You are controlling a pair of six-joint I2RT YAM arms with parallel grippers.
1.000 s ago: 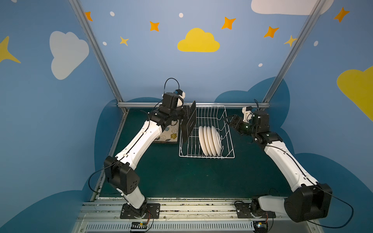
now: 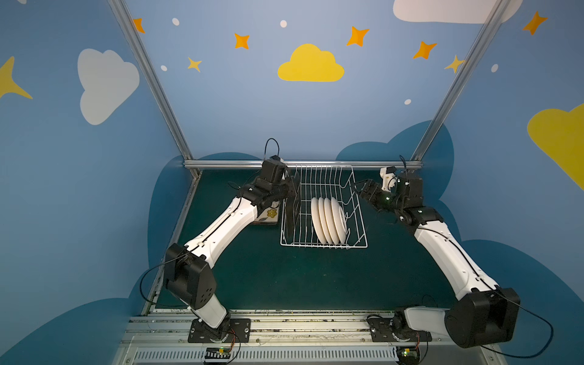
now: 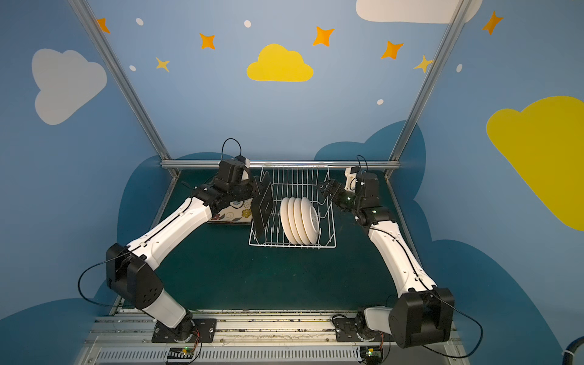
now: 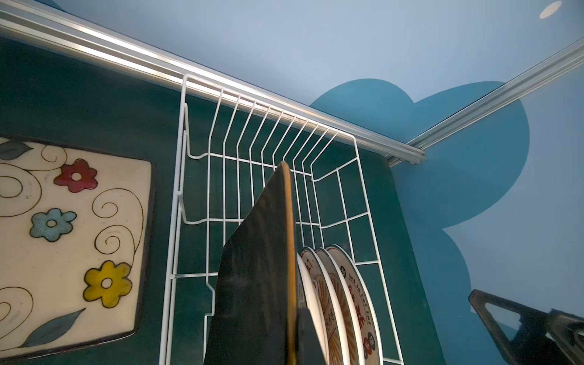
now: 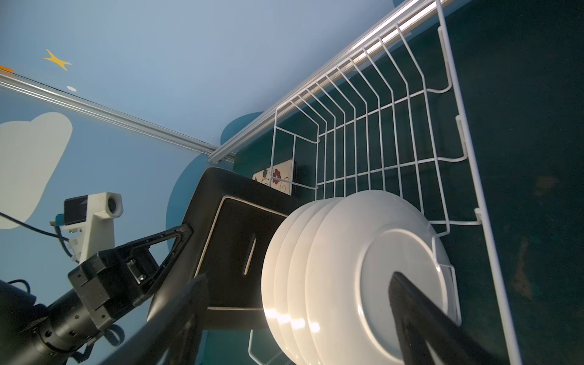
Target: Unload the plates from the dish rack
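Note:
A white wire dish rack [image 2: 323, 246] holds several white plates [image 2: 328, 220] upright in its right part. A dark square plate [image 3: 262, 206] with a yellowish edge stands in its left part, at my left gripper [image 3: 252, 188], which is shut at that plate's edge; how much lies between its fingers is hidden. My right gripper stands open at the right side of the rack, above and beside the white plates, holding nothing.
A flowered square plate [image 4: 73, 243] lies flat on the green table [image 2: 322, 279] left of the rack. The front of the table is clear; the back rail runs close behind the rack.
The left arm and the dark plate have come lower and toward the front, with the plate now lower in the rack. The right arm is unchanged.

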